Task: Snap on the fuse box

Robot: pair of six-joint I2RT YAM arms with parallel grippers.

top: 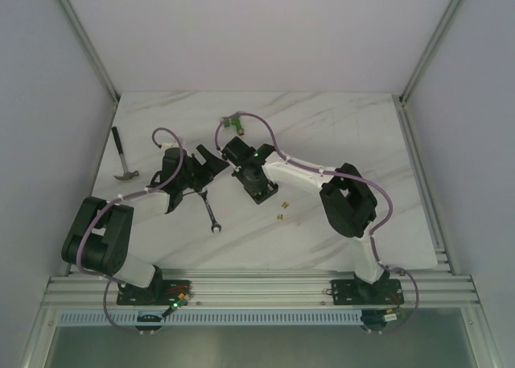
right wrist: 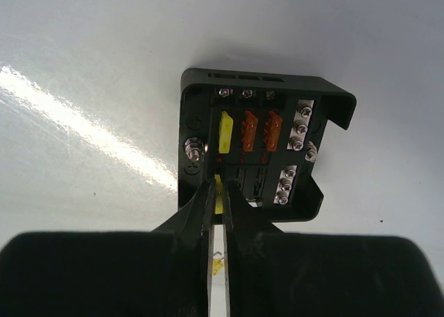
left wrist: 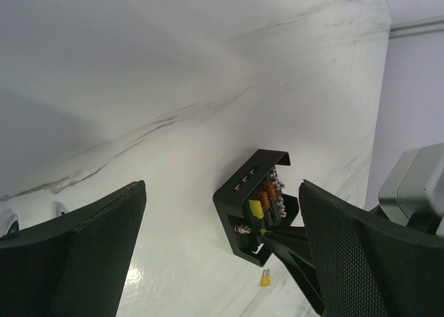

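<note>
The black fuse box [right wrist: 312, 88] lies on the marble table, partly under my right arm in the top view. It holds a yellow fuse [right wrist: 225, 132] and two orange fuses [right wrist: 272, 130]. My right gripper has its narrow fingertips at the box's lower left section, around another yellow fuse [right wrist: 218, 182]; whether they grip it is hard to tell. My left gripper stands open above the table, to the left of the box in the top view.
Loose yellow fuses [left wrist: 265, 278] lie near the box. A hammer [top: 120, 153] and a wrench [top: 211, 211] lie to the left; a green tool [top: 235, 123] lies behind. The right of the table is clear.
</note>
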